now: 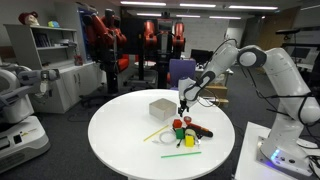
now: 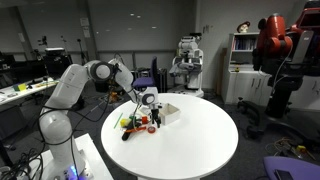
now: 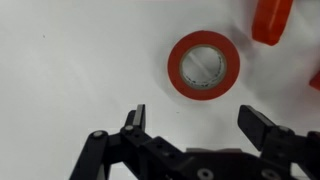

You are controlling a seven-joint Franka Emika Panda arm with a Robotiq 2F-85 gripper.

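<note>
A roll of red-orange tape [image 3: 176,68] with a pale core lies flat on the white table, in the upper middle of the wrist view. My gripper is open, its two black fingers apart at the bottom of that view with only bare table between them. The roll sits just beyond the fingertips, untouched. From the first exterior view, the gripper [image 1: 183,108] hangs low over the table, close to the small red roll [image 1: 187,119]. The second exterior view has the roll [image 2: 151,129] just in front of the arm's end.
An open pale box [image 1: 163,109] stands beside the gripper. On the roll's other side are a red-and-black tool [image 1: 202,131], a yellow object [image 1: 187,142] and other small items. A green stick [image 1: 181,154] lies near the front; the table's left part is clear.
</note>
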